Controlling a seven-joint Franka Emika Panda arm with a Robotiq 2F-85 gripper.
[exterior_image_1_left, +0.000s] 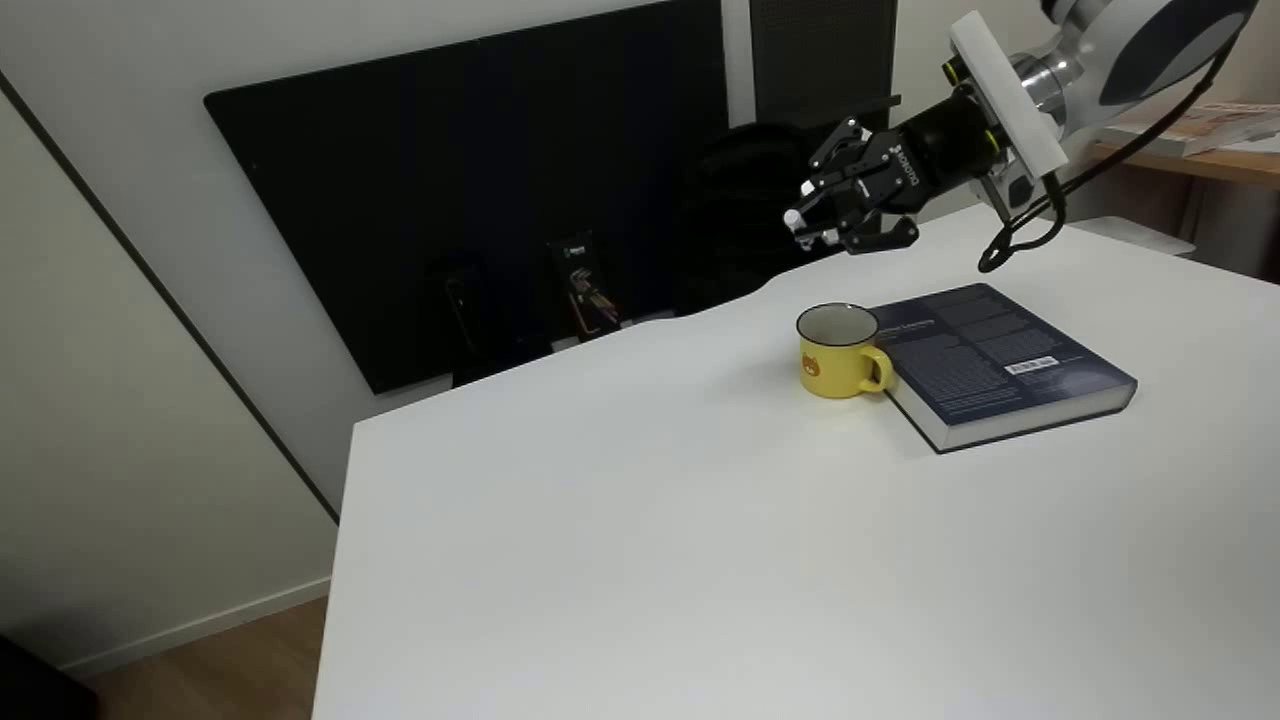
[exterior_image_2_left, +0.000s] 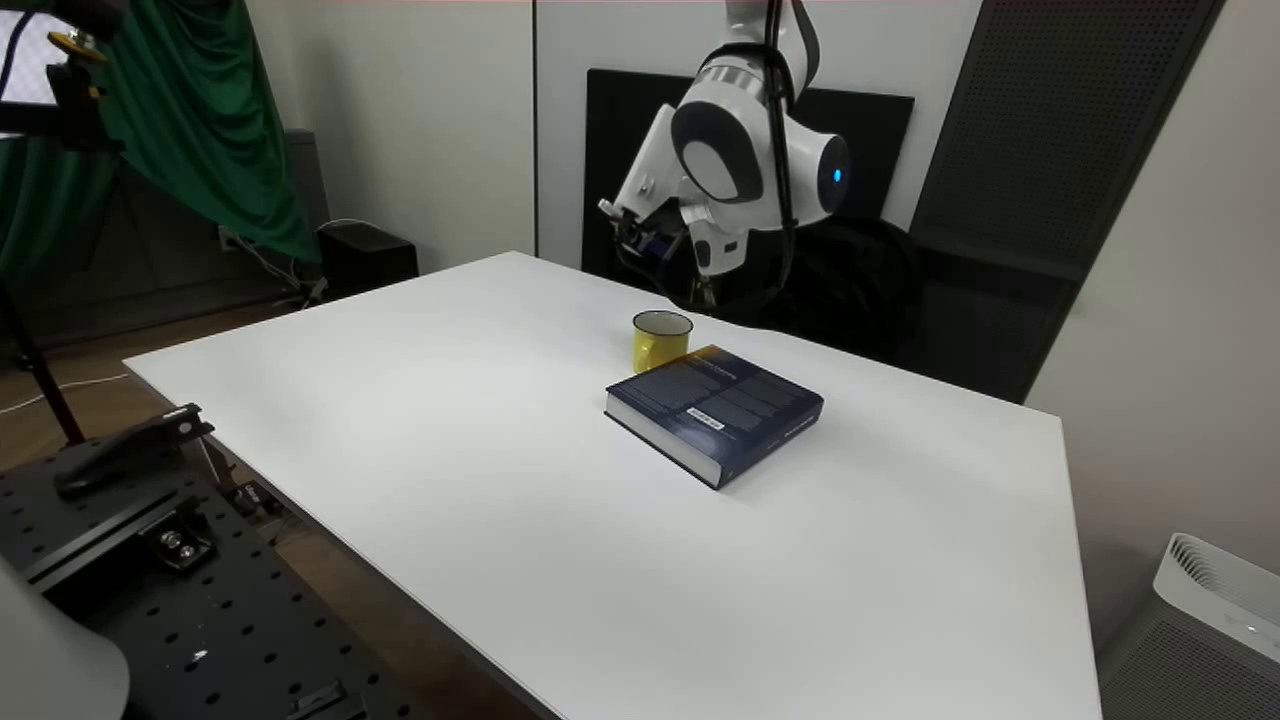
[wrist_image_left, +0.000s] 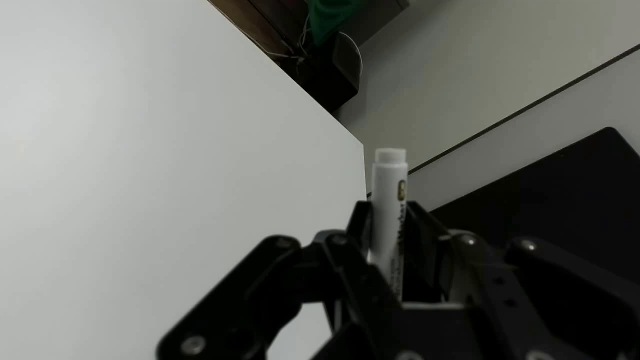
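In the wrist view a white marker (wrist_image_left: 388, 210) with dark print stands between the black fingers, and my gripper is shut on it. Seen in exterior view 1, the gripper (exterior_image_1_left: 806, 226) is up in the air over the table's back edge, above and behind the yellow mug (exterior_image_1_left: 834, 370). Only the marker's white end shows there. The mug stands upright, open at the top, its handle against the corner of a thick dark blue book (exterior_image_1_left: 984, 360). In exterior view 2 the arm hides the gripper, while the mug (exterior_image_2_left: 660, 348) shows behind the book (exterior_image_2_left: 720, 414).
The white table (exterior_image_1_left: 600, 540) is bare to the left and in front of the mug and book. Behind its back edge stand a large black panel (exterior_image_1_left: 480, 180) and dark items. A cable (exterior_image_1_left: 1020, 250) hangs in a loop below the wrist.
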